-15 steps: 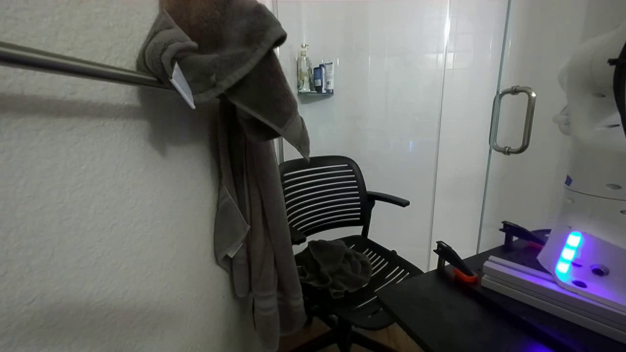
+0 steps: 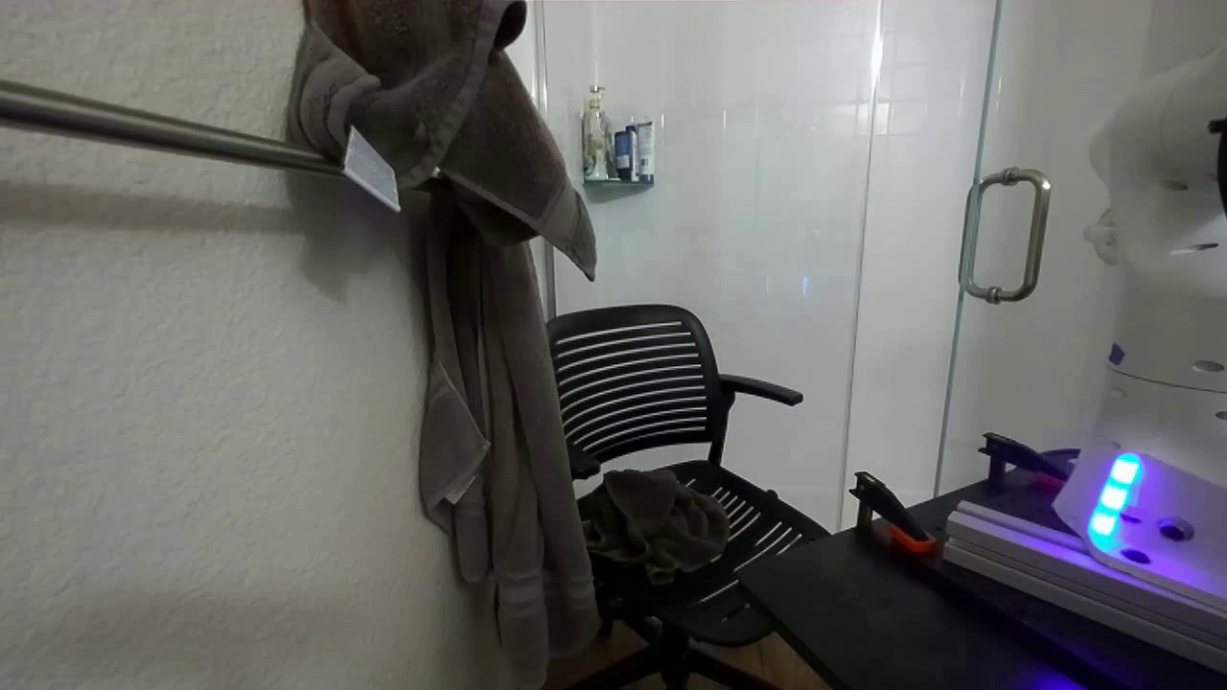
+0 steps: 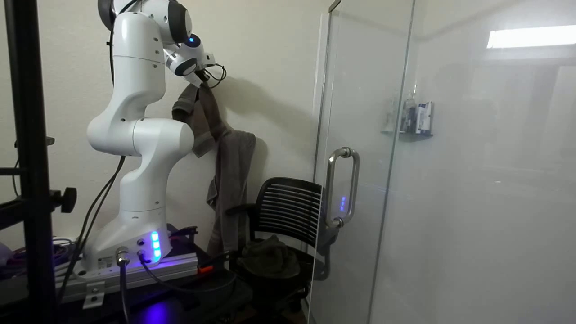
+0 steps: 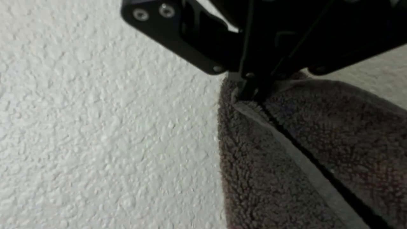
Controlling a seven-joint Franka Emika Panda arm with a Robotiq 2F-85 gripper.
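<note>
A grey-brown towel point(image 2: 460, 109) hangs bunched in front of the metal towel bar point(image 2: 173, 136), its white tag point(image 2: 370, 171) showing and one corner pointing down. My gripper is shut on this towel, pinching a fold near its edge, with cloth spreading below the fingertips in the wrist view. From the side, the gripper point(image 3: 203, 80) is up close to the wall, and the held towel point(image 3: 204, 116) drops beneath it. A second grey towel point(image 2: 523, 460) drapes long and straight down below. Whether the held towel touches the bar is unclear.
A black chair point(image 2: 633, 385) with a crumpled dark towel point(image 2: 656, 523) on its seat stands below. The glass shower door's handle point(image 3: 343, 186) sticks out to the right. A black table point(image 2: 857, 598) carries the arm's base and clamps.
The held towel has risen a little; its hanging corner is higher, and the bunched part near the bar has shifted slightly right. The long towel and chair look unchanged.
</note>
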